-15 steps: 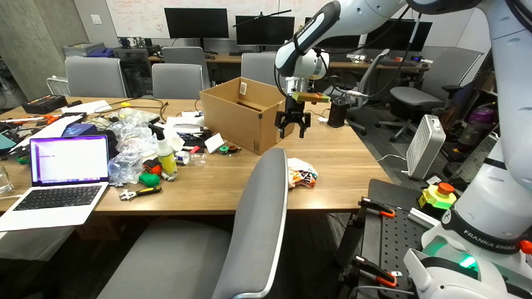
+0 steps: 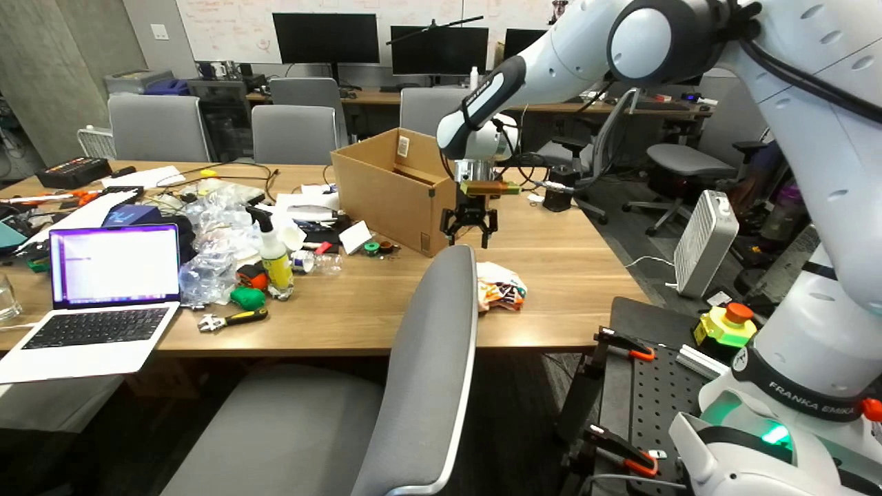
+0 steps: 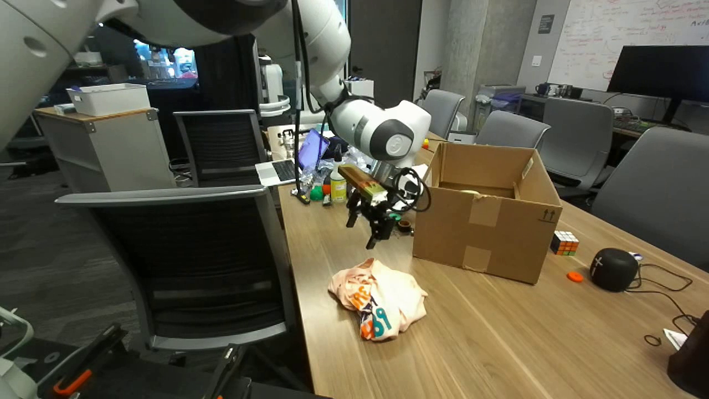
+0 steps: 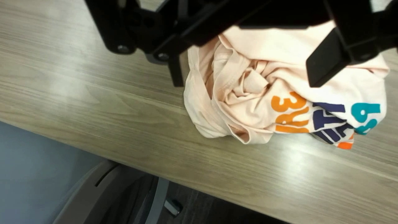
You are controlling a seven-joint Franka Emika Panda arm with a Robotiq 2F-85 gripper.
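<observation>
A crumpled peach cloth (image 3: 383, 296) with orange, teal and navy lettering lies on the table, close to its edge. My gripper (image 3: 363, 234) hangs above and beyond it in exterior view 2, fingers apart and empty. From the other side, in exterior view 1, the gripper (image 2: 468, 236) is over the table beside the cardboard box, with the cloth (image 2: 499, 286) nearer the camera. In the wrist view the two fingers (image 4: 328, 61) stand wide apart, and the cloth (image 4: 246, 89) spreads below them, partly covered by the black gripper parts.
An open cardboard box (image 3: 492, 229) stands close to the gripper. A spray bottle (image 2: 277, 257), wrench (image 2: 233, 319), laptop (image 2: 99, 306) and plastic clutter crowd one side. A grey chair (image 2: 422, 388) backs against the table edge. Bare tabletop (image 2: 570, 306) surrounds the cloth.
In exterior view 1 my gripper has shifted left and slightly lower, now in front of the box's right end. The cloth and the box have stayed put.
</observation>
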